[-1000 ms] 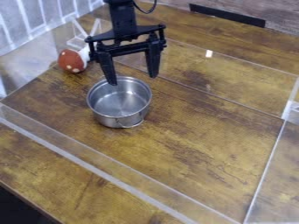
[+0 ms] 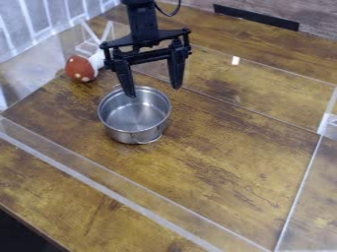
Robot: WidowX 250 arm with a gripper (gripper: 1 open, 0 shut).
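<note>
My black gripper (image 2: 150,77) hangs open in the upper middle of the camera view, its fingers pointing down over the back part of a steel bowl (image 2: 137,124). The bowl stands upright on the wooden surface. Nothing shows held between the fingers; whether the tips touch the bowl cannot be told.
A red-and-white object (image 2: 82,69), perhaps a toy, lies left of the gripper, beside a white item behind it. Clear panels edge the wooden surface (image 2: 224,187) at left and right. The right and front parts of the surface are free.
The gripper has shifted very slightly over the last second. The bowl and other objects stay where they were.
</note>
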